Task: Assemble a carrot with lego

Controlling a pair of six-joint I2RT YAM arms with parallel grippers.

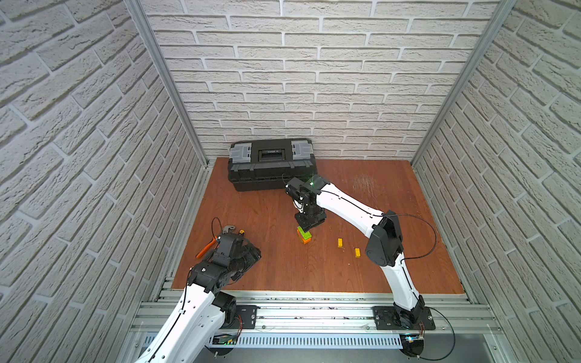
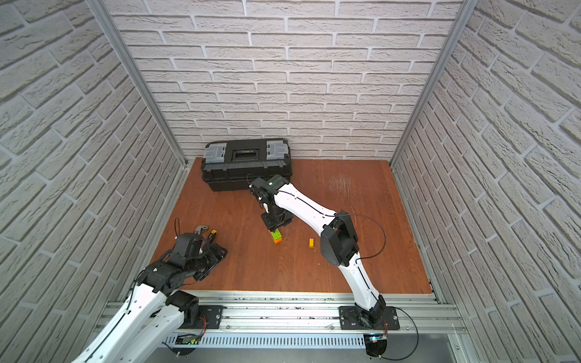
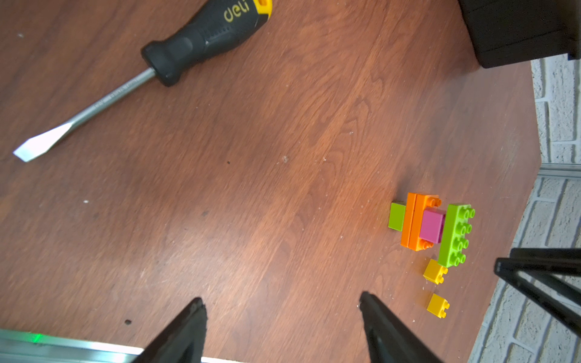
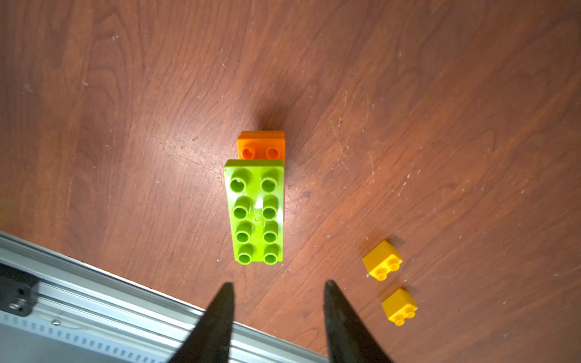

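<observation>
A stack of bricks stands on the middle of the table: a lime eight-stud brick on top, an orange brick below, and in the left wrist view a magenta brick (image 3: 432, 225) between them, with a small green brick (image 3: 396, 215) at the bottom, under the orange. Two small yellow bricks (image 4: 381, 259) lie to its right. My right gripper is above the stack, fingers apart, nothing between them. My left gripper is open over the front left of the table, empty.
A black toolbox (image 1: 271, 169) stands at the back. A screwdriver (image 3: 199, 39) and other tools lie at the left. The back right of the table is clear.
</observation>
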